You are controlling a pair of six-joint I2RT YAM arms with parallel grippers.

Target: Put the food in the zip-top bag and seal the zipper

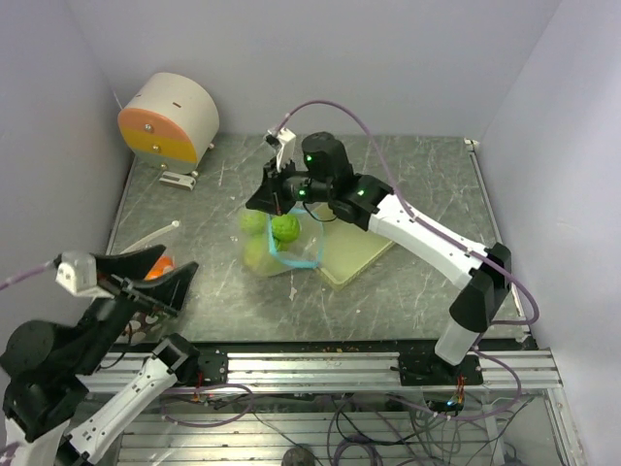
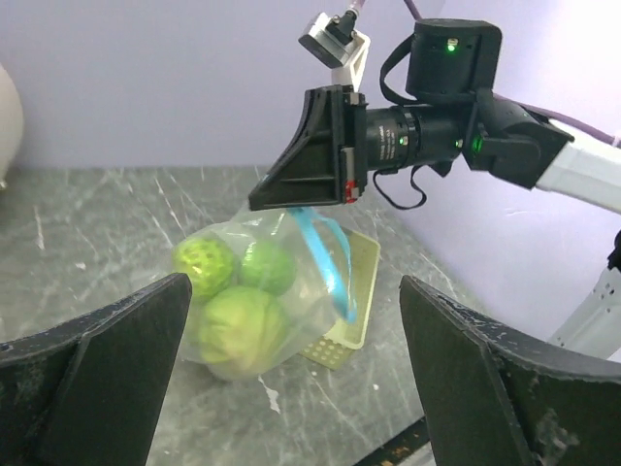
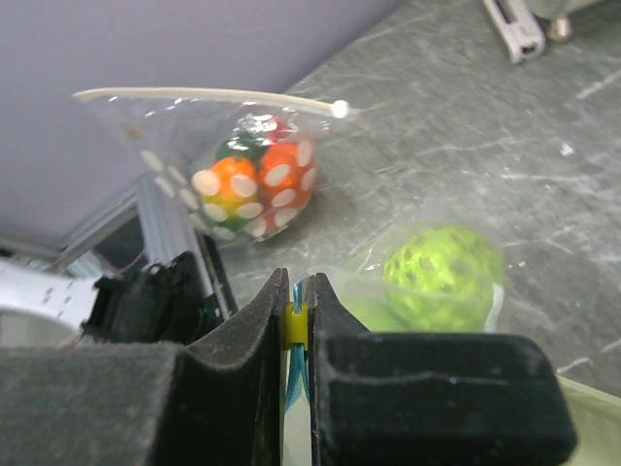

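A clear bag (image 2: 320, 282) with a light blue zip strip holds several green round foods (image 2: 243, 325), and it hangs or leans at the table's middle. My right gripper is shut on the blue strip at the bag's top edge, its fingers pointing left in the top view. To the front left, my left gripper (image 1: 184, 270) stands open, with a wide gap and nothing between its fingers. It is clear of the green bag. Much of the bag's far edge is hidden by the right gripper in the top view.
A pale green basket (image 1: 354, 254) lies just right of the bag, partly under the right arm. Another zip bag (image 3: 257, 175) with colourful food sits at the left. At the back left stands a rounded bread box (image 1: 167, 118).
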